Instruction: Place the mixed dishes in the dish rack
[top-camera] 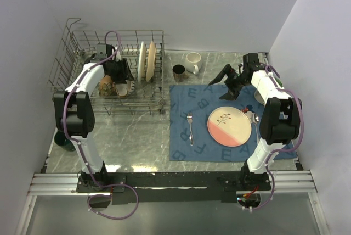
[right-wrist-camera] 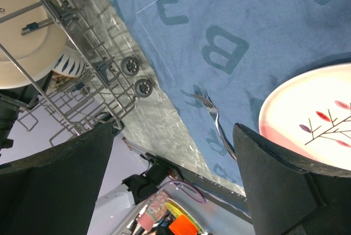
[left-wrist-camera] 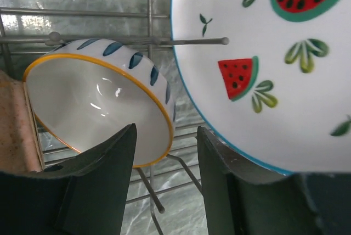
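Note:
Over the wire dish rack [top-camera: 148,104], my left gripper [top-camera: 129,77] hangs part open. In the left wrist view its fingers [left-wrist-camera: 118,152] have a gap between them, just in front of the rim of a white bowl [left-wrist-camera: 93,95] with blue leaf marks; touching or apart I cannot tell. The bowl leans tilted in the rack beside a brown dish [left-wrist-camera: 16,128]. A white watermelon plate [left-wrist-camera: 219,21] stands to its right, with another plate [top-camera: 151,62] next to it. My right gripper [top-camera: 220,88] is open and empty above the blue cloth [top-camera: 189,95].
A pink and cream plate [top-camera: 229,126] and a fork [top-camera: 190,128] lie on the cloth, with a spoon [top-camera: 255,119] at the right. A metal cup [top-camera: 179,72] and white mug [top-camera: 192,62] stand right of the rack. A dark green cup [top-camera: 63,140] sits front left.

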